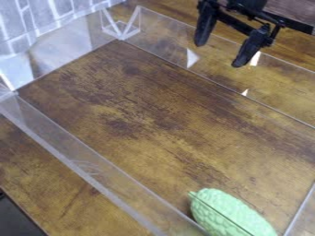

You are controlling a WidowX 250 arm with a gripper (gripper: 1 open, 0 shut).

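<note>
My black gripper [226, 44] hangs at the top right, over the back wall of a clear-walled enclosure, its two fingers spread open with nothing between them. A pale green, bumpy oblong object [229, 215] lies in the front right corner of the enclosure, partly cut off by the frame's bottom edge and well away from the gripper.
Clear acrylic walls [74, 161] surround a wooden surface [147, 111], whose middle is bare. A grey-and-white checked cloth [37, 23] is behind the left wall. A dark edge shows at the lower left.
</note>
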